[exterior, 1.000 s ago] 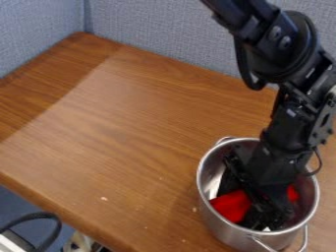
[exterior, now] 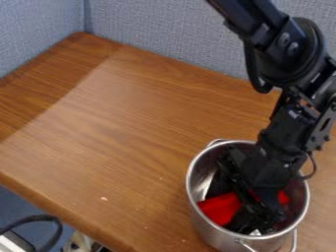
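A steel pot (exterior: 202, 219) with side handles stands at the lower right of the table. My black gripper (exterior: 250, 200) reaches down inside it, over a red object (exterior: 219, 207) lying in the pot. The fingertips are mostly hidden among the red object, the pot's wall and the gripper's own dark body, so what sits between them is unclear.
The wooden table (exterior: 112, 118) is bare to the left and behind the pot. Grey padded walls (exterior: 157, 25) line the back and left. A black cable (exterior: 46, 221) lies off the table's front-left edge.
The pot, with my gripper in it, has shifted slightly to the left in the view over the last moment.
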